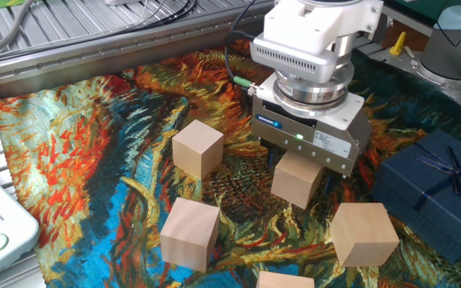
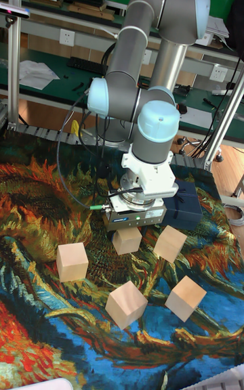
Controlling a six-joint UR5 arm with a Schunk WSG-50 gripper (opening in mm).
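Below my gripper (image 1: 299, 170) sits a light wooden cube (image 1: 296, 182), flat on the patterned cloth, its upper back hidden by the gripper body. The dark fingers (image 1: 329, 181) stand apart, one on either side of this cube, and their fingers look open. In exterior view 3 the same cube (image 2: 127, 241) shows just under the gripper body, with a dark finger by its left side. More wooden cubes lie around it: one behind to the left (image 1: 198, 150), one front left (image 1: 190, 235), one front right (image 1: 364, 234), and one cut by the bottom edge (image 1: 285, 281).
A dark blue gift box (image 1: 434, 192) with a ribbon bow stands on the right, close to the gripper. The white device (image 1: 2, 224) is at the left edge. Bare patterned cloth (image 1: 62, 152) stretches over the left side.
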